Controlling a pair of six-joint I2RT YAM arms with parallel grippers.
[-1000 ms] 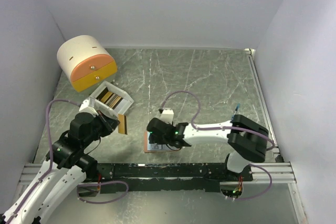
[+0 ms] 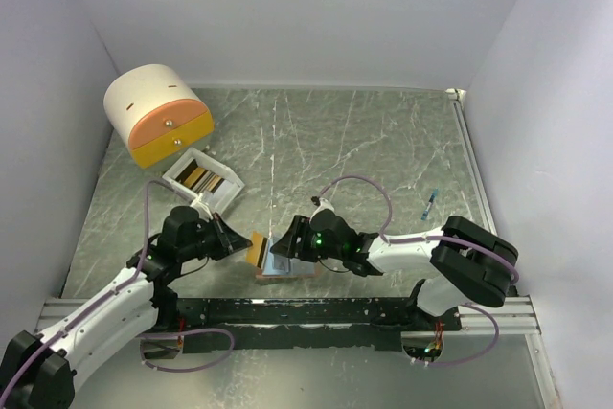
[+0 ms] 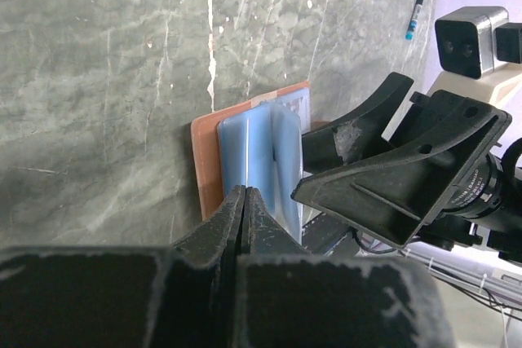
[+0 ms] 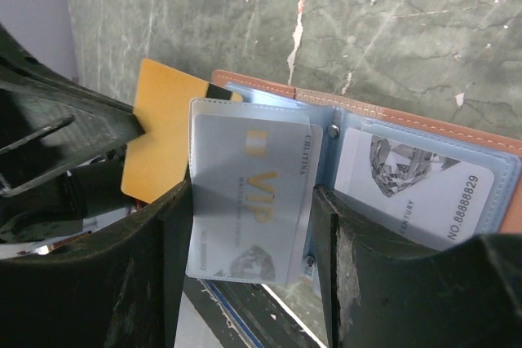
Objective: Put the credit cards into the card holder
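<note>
An orange-gold card is pinched in my left gripper, just left of the open card holder, a tan cover with blue sleeves. My right gripper is at the holder, its fingers either side of a clear sleeve page containing a silver VIP card. A second silver card shows in a sleeve to its right. In the left wrist view the gold card is hidden behind my left fingertips.
A white tray of cards lies back left, beside a rounded drawer box. A blue marker lies at the right. The rear middle of the table is clear.
My left gripper has moved right and down toward the holder with the gold card. My right gripper has shifted slightly right since a second ago.
</note>
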